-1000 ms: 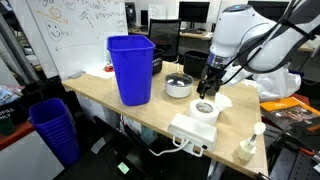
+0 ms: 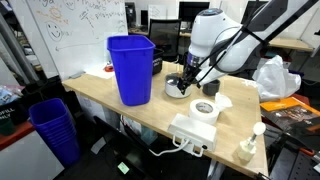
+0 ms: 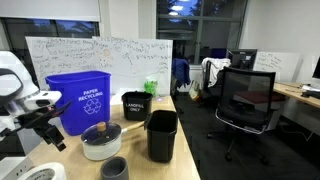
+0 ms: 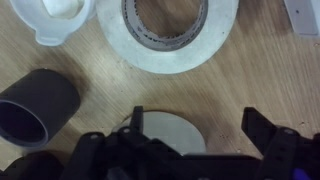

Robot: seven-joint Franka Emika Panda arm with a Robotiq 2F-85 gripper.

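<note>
My gripper is open with nothing between its fingers, pointing down above the wooden table. In exterior view 1 the gripper (image 2: 190,87) is in front of the silver lidded pot (image 2: 174,89), partly covering it; contact cannot be told there. Exterior view 2 has the gripper (image 3: 50,117) at the left and the pot (image 3: 101,149), its lid on, standing apart from it. A pale round surface (image 4: 172,128) shows between and behind the fingers in the wrist view, partly hidden by them. Also there are a white ring-shaped roll (image 4: 115,35) and a dark mug (image 4: 36,107).
A tall blue recycling bin (image 2: 131,75) stands left of the pot. Black bins (image 3: 161,138) are behind and beside it. A white device (image 2: 193,131) with a cable and a pump bottle (image 2: 248,146) occupy the near table. Some bare wood (image 4: 225,85) lies between items.
The gripper has moved left in exterior view 1, from beside the pot to in front of it. The objects on the table have stayed in place.
</note>
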